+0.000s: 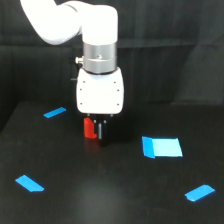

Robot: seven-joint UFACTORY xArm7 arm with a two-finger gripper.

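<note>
A small red block (90, 129) is on the dark table, left of the centre. My white and grey gripper (98, 128) points straight down right at the block. Its dark fingers blend into the black background, so their spread is unclear. The block shows mostly on the left side of the fingers. Whether they touch it or have it between them cannot be made out.
To the right lies a light blue square (166, 147) with a brighter blue strip (148, 147) along its left side. Blue tape marks lie at the front left (29, 184), front right (200, 193) and back left (54, 112). The front middle of the table is clear.
</note>
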